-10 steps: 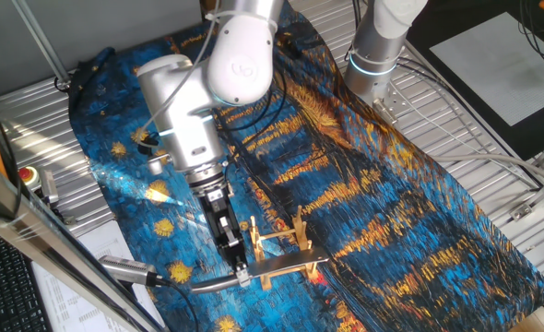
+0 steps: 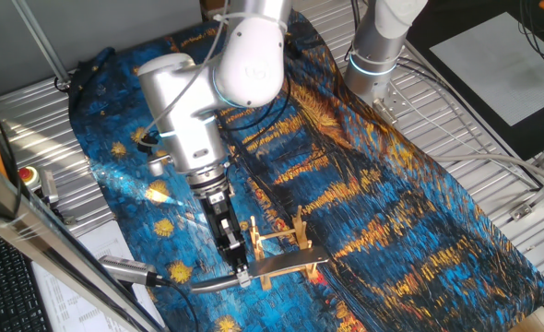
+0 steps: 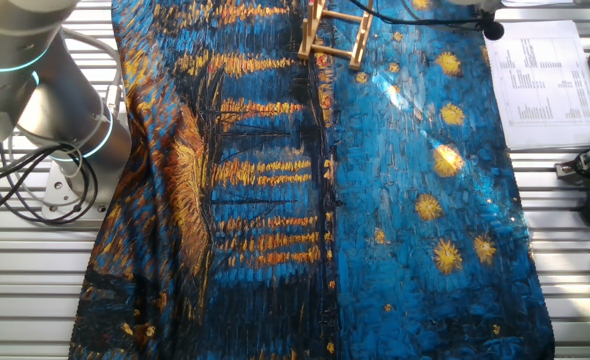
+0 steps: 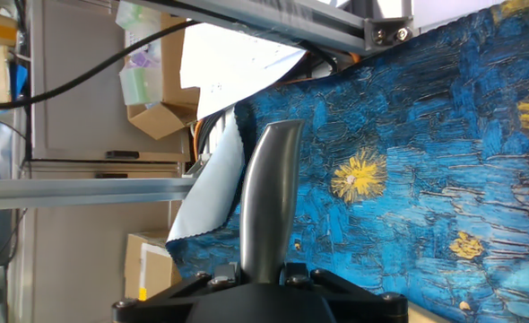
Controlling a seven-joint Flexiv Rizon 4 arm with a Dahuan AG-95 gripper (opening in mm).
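Observation:
A steel knife (image 2: pixel 292 263) lies level across the front of a small wooden rack (image 2: pixel 300 228), its wide blade pointing right in exterior view 1. Whether the blade rests on the rack or hangs just above it, I cannot tell. My gripper (image 2: pixel 242 274) reaches down at the rack's left side, shut on the knife near where handle and blade meet. The curved metal handle (image 4: pixel 272 197) sticks out from between my fingers in the wrist view; the blade is hidden there. Exterior view 2 shows only part of the rack (image 3: pixel 333 48) at its top edge, without the knife.
A blue and orange painted cloth (image 2: pixel 419 249) covers the table, mostly bare beyond the rack. Left of the handle lie a metal cabled device (image 2: pixel 129 270) and a slanting metal frame bar (image 2: pixel 60 226). A grey robot column (image 2: pixel 375 55) stands at the back.
The upper part of my arm has shifted very slightly. Gripper, knife and rack show no visible movement.

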